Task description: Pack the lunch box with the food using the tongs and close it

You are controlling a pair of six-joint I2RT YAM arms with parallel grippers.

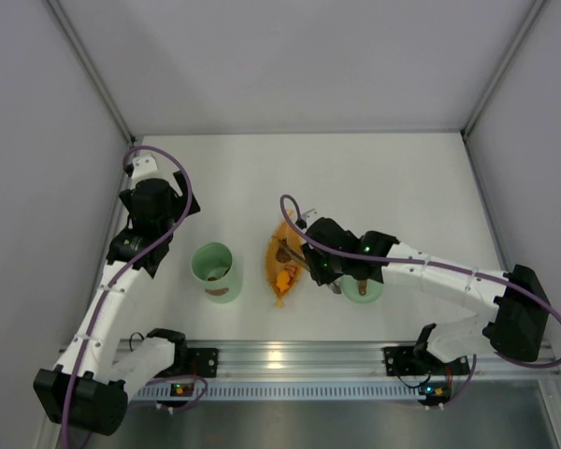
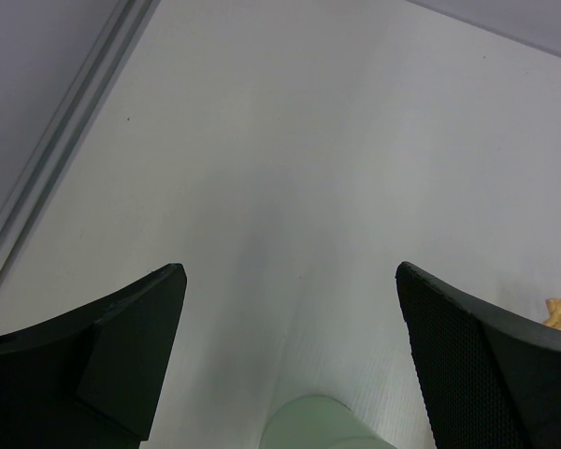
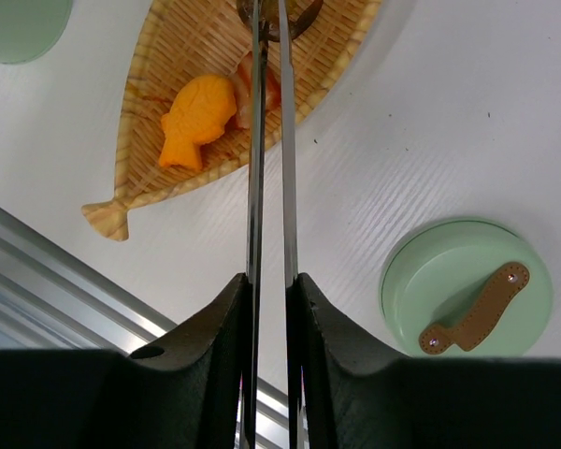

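My right gripper (image 1: 285,245) reaches over a fish-shaped woven basket (image 1: 271,271), its long metal fingers close together at a dark brown piece (image 3: 308,17) near the basket's upper end; I cannot tell whether it grips it. An orange fish-shaped food (image 3: 196,117) and a reddish piece (image 3: 262,94) lie beside it in the basket. A green container (image 1: 210,267) with something inside stands left of the basket. My left gripper is open above the table at the left, empty.
A green lid (image 3: 411,281) with a brown strap lies right of the basket, partly under the right arm in the top view. The back of the white table is clear; metal rails run along the front edge.
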